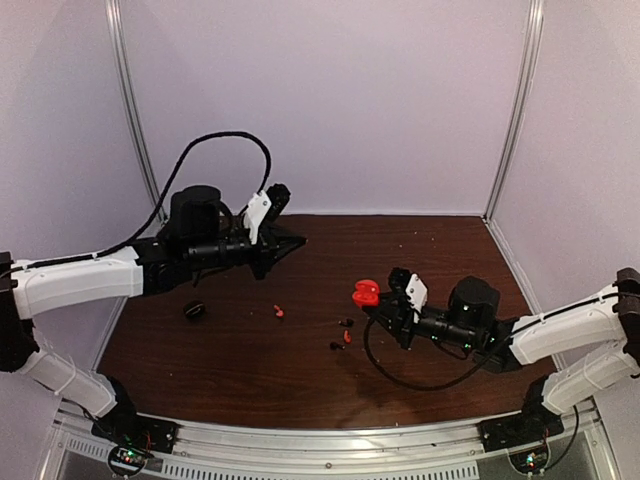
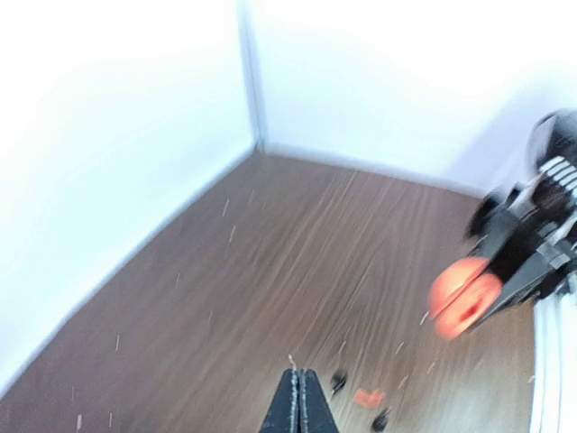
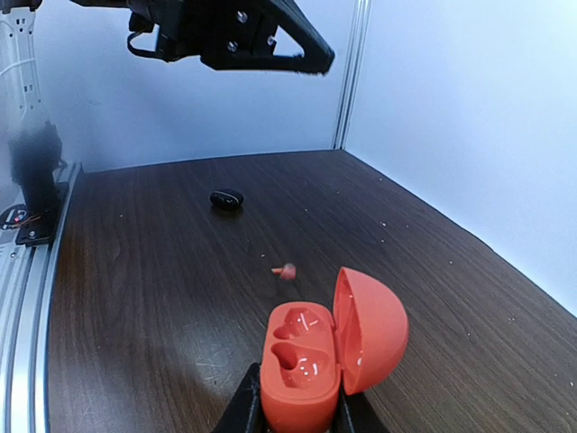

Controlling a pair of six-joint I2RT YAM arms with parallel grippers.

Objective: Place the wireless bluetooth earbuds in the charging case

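My left gripper is raised well above the table, its fingers shut together with nothing between them. On the table below lies a red earbud [image 1: 278, 312], apart from the gripper; in the right wrist view this earbud [image 3: 285, 271] rests alone on the wood. My right gripper [image 1: 376, 306] is shut on the red charging case [image 3: 297, 361], held off the table. The case lid stands open, and its two wells look empty. Another red earbud [image 1: 347, 337] lies between two black earbuds, one behind it [image 1: 346, 323] and one in front of it [image 1: 336, 346].
A black case [image 1: 194, 310] sits at the left of the dark wooden table [image 1: 240, 380]. White walls close off the back and sides. The table's front middle and back right are bare.
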